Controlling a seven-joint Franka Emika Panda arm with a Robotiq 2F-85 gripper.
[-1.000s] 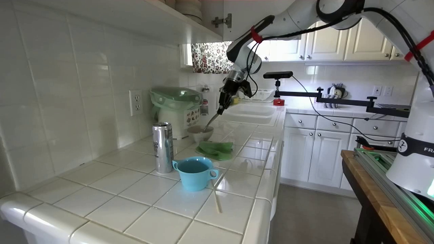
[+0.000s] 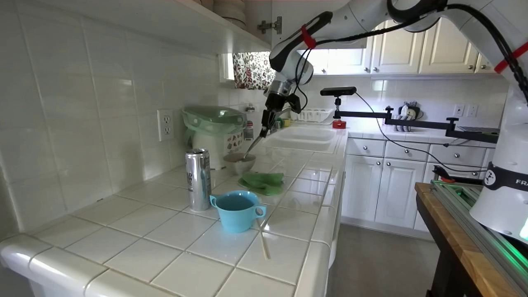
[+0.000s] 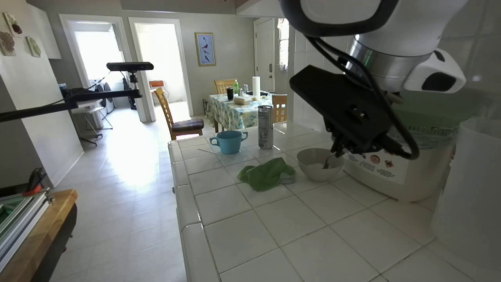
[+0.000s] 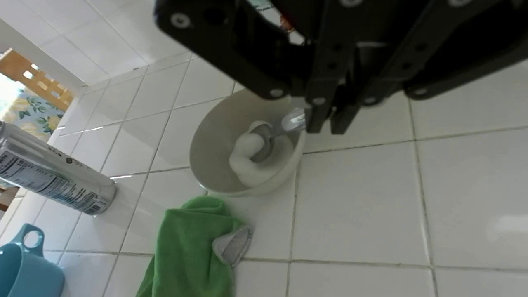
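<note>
My gripper [image 2: 263,133] is shut on the handle of a metal spoon [image 2: 253,145], above the counter. Below it stands a small pale bowl [image 2: 240,163], and the spoon slants down into it. From the wrist view, the bowl [image 4: 210,143] holds smooth white lumps [image 4: 252,158] with the spoon's head among them. The black fingers [image 4: 317,111] are close together, just over the bowl's rim; the grip on the handle is partly hidden there. In exterior view 2 the gripper [image 3: 337,149] hangs at the bowl's rim.
A green cloth [image 2: 263,182] lies beside the bowl. Nearer exterior view 1 are a silver can [image 2: 198,179], a turquoise two-handled cup [image 2: 236,213] and a thin stick [image 2: 264,245]. Behind the bowl stands a bin with a green lid [image 2: 214,119]. The front counter tiles are clear.
In exterior view 1 the gripper and spoon have moved only slightly left and the spoon leans about the same. The bowl has shifted slightly left too. Can, cup and cloth are where they were.
</note>
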